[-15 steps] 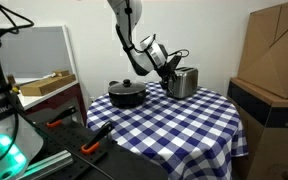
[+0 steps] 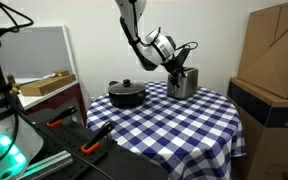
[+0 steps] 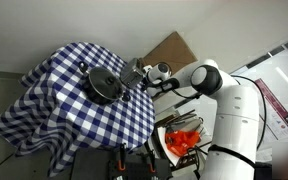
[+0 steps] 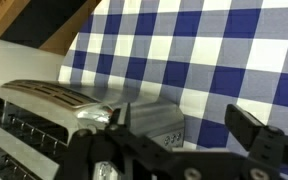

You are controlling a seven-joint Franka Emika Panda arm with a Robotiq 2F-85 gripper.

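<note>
A silver toaster (image 2: 186,86) stands at the back of the checked tablecloth, and my gripper (image 2: 175,78) is right at it, low over the table. Seen from the wrist, the toaster's slotted top (image 4: 44,125) fills the lower left. My gripper is open there: one finger (image 4: 116,140) overlaps the toaster's near end, while the other stands over bare cloth. Whether either finger touches the toaster cannot be told. In the second exterior view the toaster (image 3: 131,74) is partly hidden by the arm.
A dark lidded pot (image 2: 127,94) sits on the cloth left of the toaster. Cardboard boxes (image 2: 267,90) stand beyond the table's right side. The checked cloth (image 2: 189,135) is clear in front of the toaster.
My gripper has shifted a little to the right and now covers more of the toaster in the first exterior view. The pot and toaster show no clear movement.
</note>
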